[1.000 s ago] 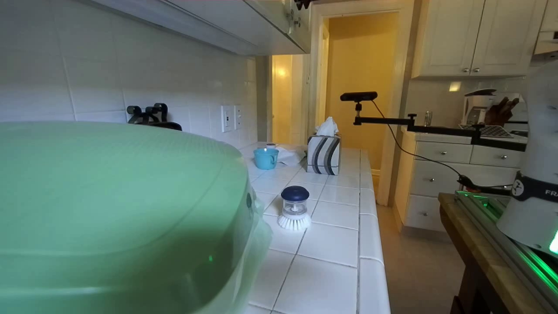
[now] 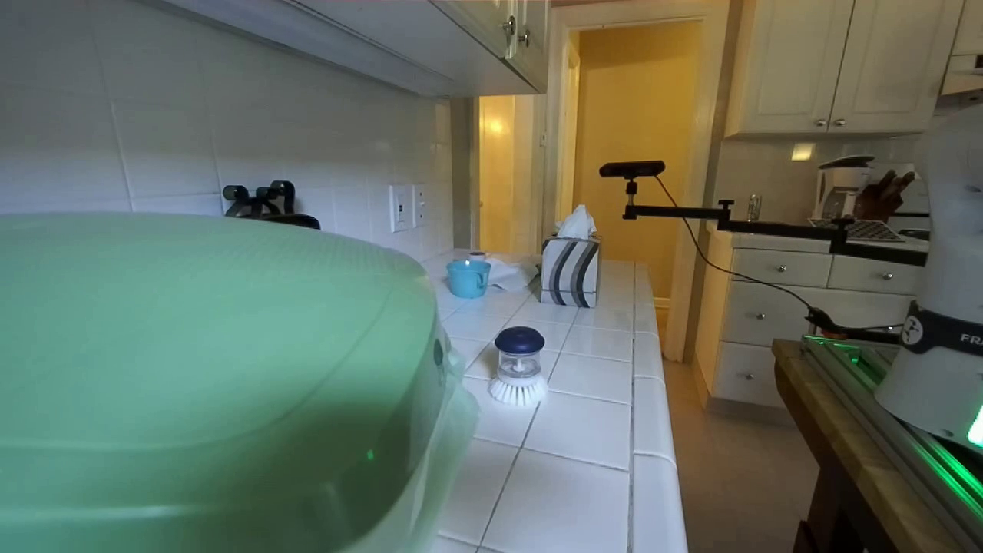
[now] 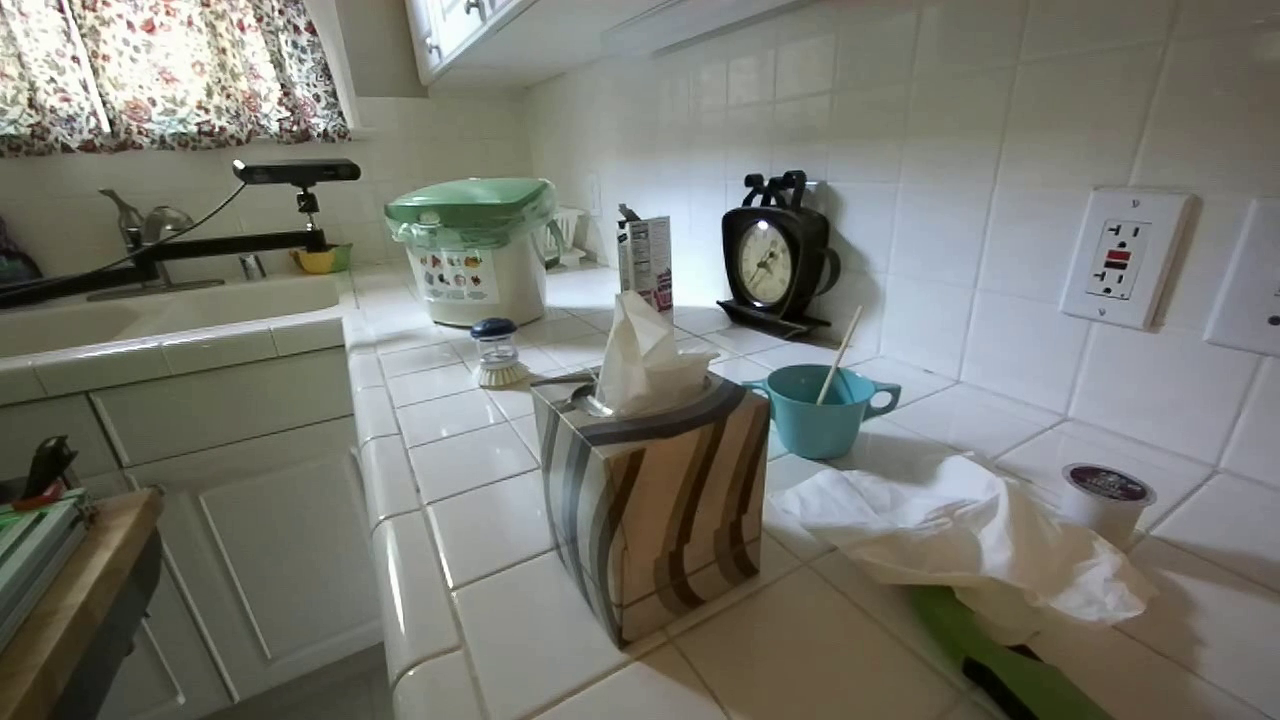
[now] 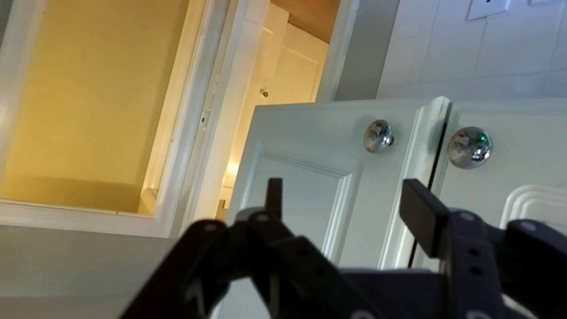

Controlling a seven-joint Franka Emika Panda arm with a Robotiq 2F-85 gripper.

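My gripper shows only in the wrist view, its two dark fingers apart with nothing between them. Behind the gap is a white cabinet door [image 4: 303,154] with a round shiny knob [image 4: 378,136], standing slightly above the fingertips in the picture. To its right, a second door [image 4: 531,138] carries another knob [image 4: 470,148]. A dark gap separates the two doors. Neither knob is touched by the fingers. In exterior view 1 the same upper cabinet [image 2: 530,37] hangs over the counter, and the gripper is out of that picture.
Below on the tiled counter [image 2: 590,424] stand a dish brush [image 2: 518,367], a tissue box [image 2: 570,272], a blue cup [image 3: 821,410] and a green-lidded bin [image 3: 470,252]. A black clock-like scale [image 3: 774,264] leans near the wall. A camera [image 2: 632,170] sits on a black arm.
Objects on the counter have not moved.
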